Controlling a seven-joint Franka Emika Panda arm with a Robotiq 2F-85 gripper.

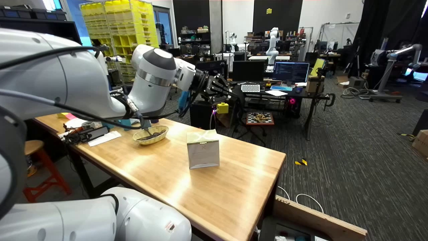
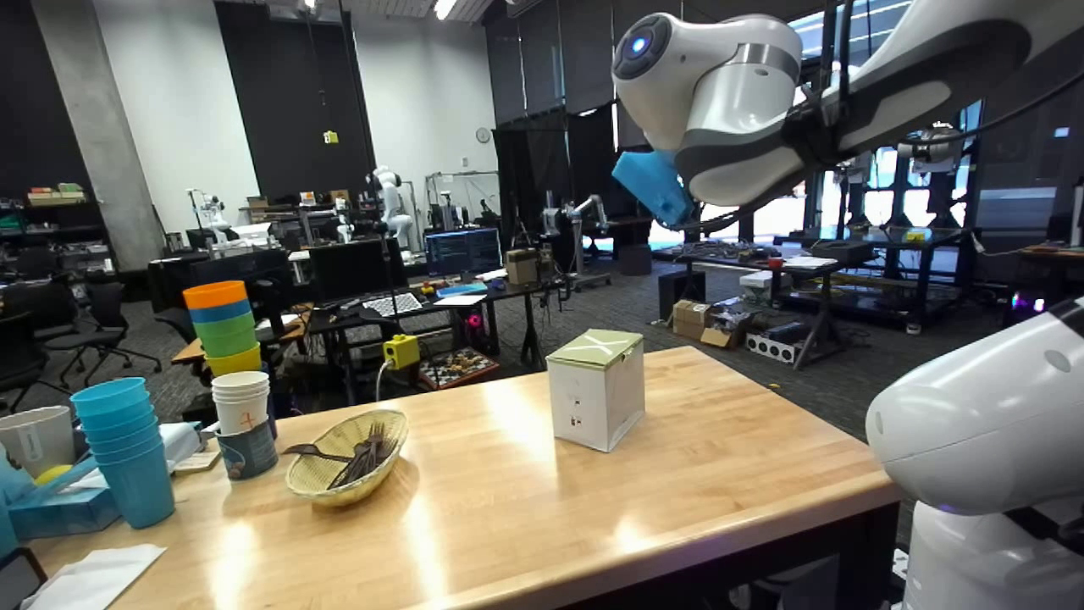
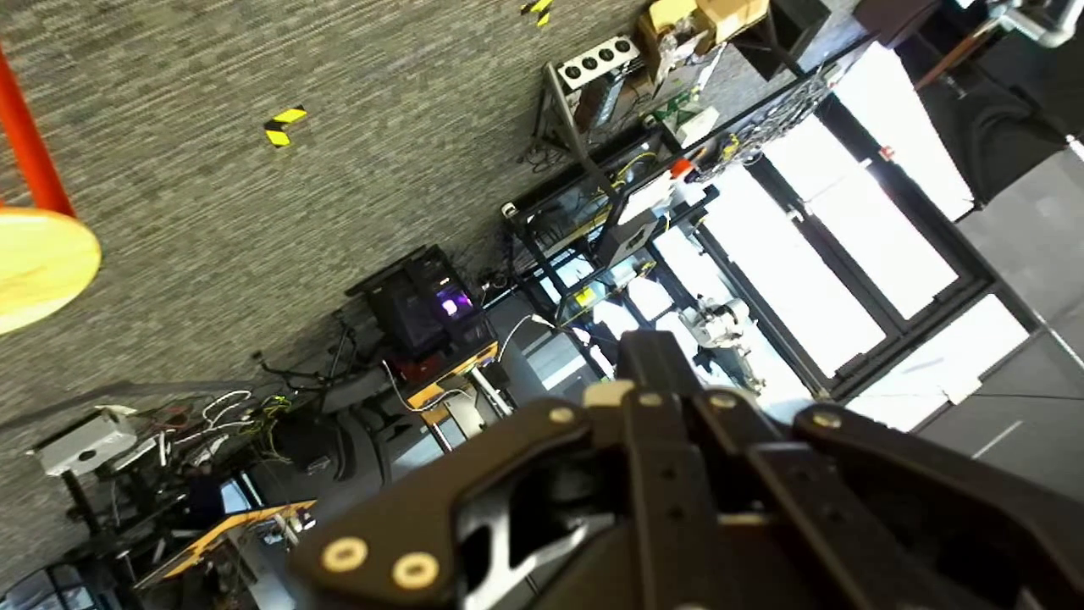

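High over the far side of the table, well clear of its surface, is my gripper [image 1: 229, 93]. In the wrist view the dark fingers [image 3: 655, 357] come together at their tips, and nothing clear shows between them. A white box [image 1: 203, 154] with a pale green top marked by a cross stands upright on the wooden table [image 1: 244, 180]. Left of the box, a shallow woven basket [image 2: 345, 486] holds dark forks [image 2: 367, 456]. The other exterior view does not show the gripper's fingers, only the arm and a blue piece [image 2: 653, 186] by the wrist.
Stacked blue cups [image 2: 132, 457], white paper cups [image 2: 242, 398] and coloured cups [image 2: 223, 330] crowd the table's left end. A napkin [image 2: 93, 578] lies nearby. Bare tabletop surrounds the box, mostly on its right and front. A desk with monitors [image 1: 248, 71] stands beyond.
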